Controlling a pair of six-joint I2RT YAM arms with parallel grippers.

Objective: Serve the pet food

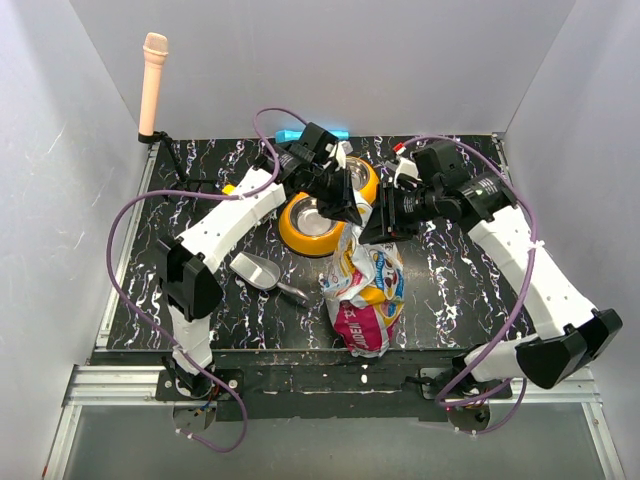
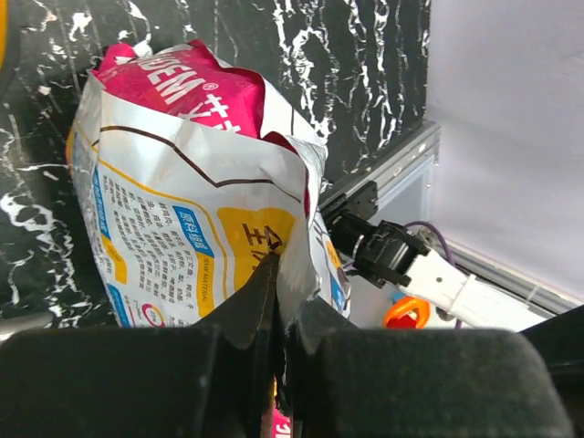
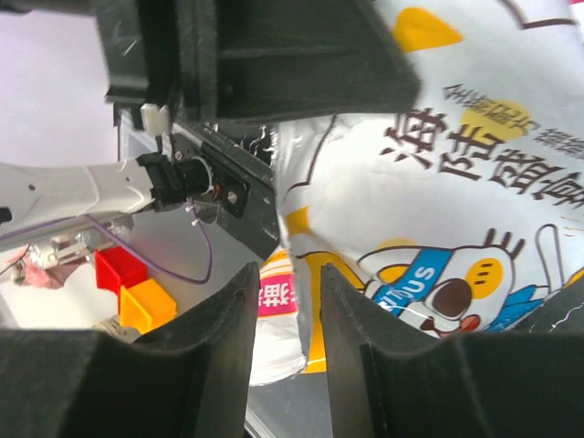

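The pet food bag (image 1: 364,310), white, pink and yellow, stands in the middle of the table. In the left wrist view, my left gripper (image 1: 350,212) is shut on the top edge of its white film. The right gripper stands open close to the bag's upper side, its fingers (image 3: 230,333) apart with the bag's edge visible beyond the gap. A dark part of the left gripper crosses the top of the right wrist view. The orange double bowl (image 1: 288,236) lies behind the bag, partly covered by the left arm. A scoop (image 1: 258,270) rests left of the bag.
A blue cylinder (image 1: 312,135) lies along the back edge. A microphone-shaped object (image 1: 153,80) on a small stand (image 1: 180,180) rises at the back left. Table surface (image 1: 450,290) right of the bag is clear.
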